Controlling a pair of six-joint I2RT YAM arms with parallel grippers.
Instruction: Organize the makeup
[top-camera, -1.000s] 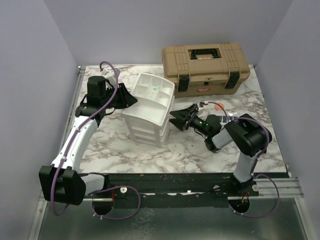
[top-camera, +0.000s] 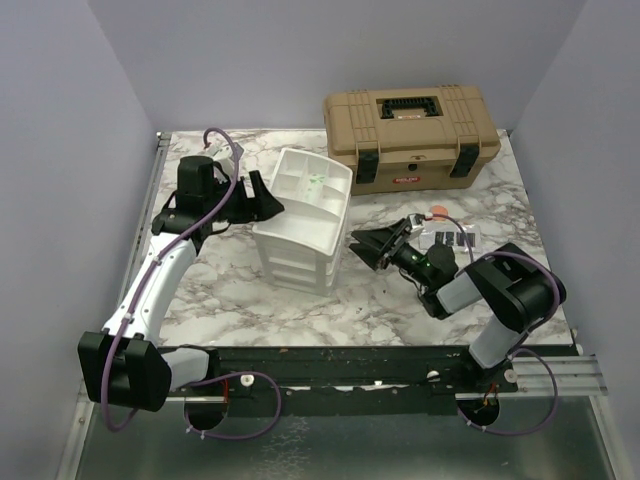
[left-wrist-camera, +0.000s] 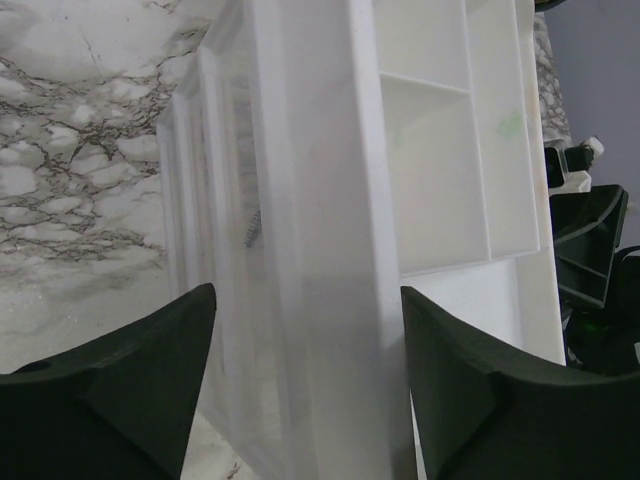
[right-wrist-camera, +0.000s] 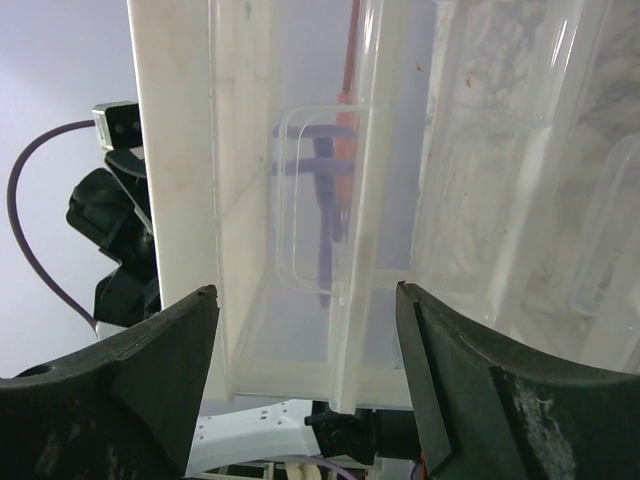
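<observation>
A white tiered makeup organizer with clear drawers stands in the middle of the marble table. My left gripper is at its upper left; in the left wrist view its fingers straddle the organizer's rim, and whether they press on it I cannot tell. My right gripper stands open just right of the organizer, its fingertips facing the side with the clear drawers.
A tan toolbox lies at the back right. A small pink item and a patterned card lie right of the organizer. The front and left of the table are mostly clear.
My right gripper has drawn back to the right, away from the organizer. My left gripper and the organizer have shifted slightly to the right.
</observation>
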